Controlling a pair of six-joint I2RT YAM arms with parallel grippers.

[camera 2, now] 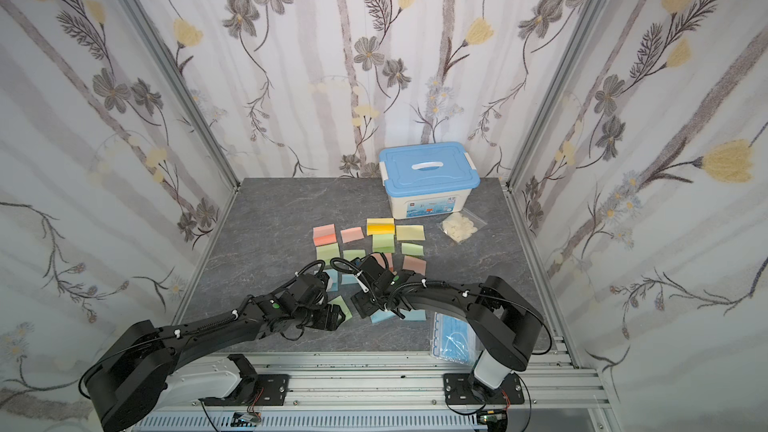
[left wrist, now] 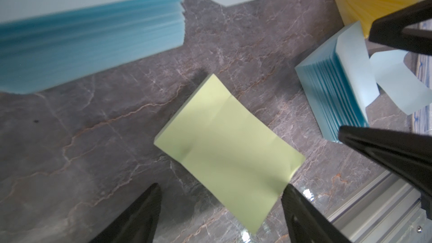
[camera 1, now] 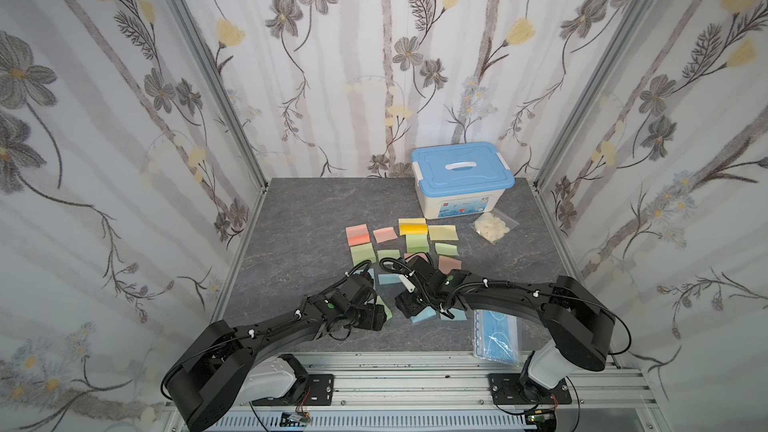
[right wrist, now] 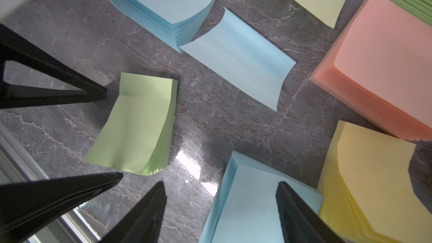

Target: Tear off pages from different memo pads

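Observation:
Near the front of the table lies a small green memo pad point(left wrist: 234, 148), its top page bent up. My left gripper is open over it, one fingertip overlapping the pad's corner in the left wrist view; whether it touches is unclear. From the right wrist view, the same green pad point(right wrist: 139, 123) shows between and beyond the left fingertips. My right gripper stands open above a blue pad point(right wrist: 261, 207), nothing held. Its fingers point(left wrist: 396, 148) also enter the left wrist view from the right.
Other pads stand close by: blue point(right wrist: 166, 0), pink point(right wrist: 382, 67) and yellow point(right wrist: 369, 180). A loose blue page point(right wrist: 243, 60) lies curled between them. Farther back are more pads and pages, a lidded box point(camera 1: 462, 180) and a plastic bag point(camera 1: 493, 226). The table's left side is clear.

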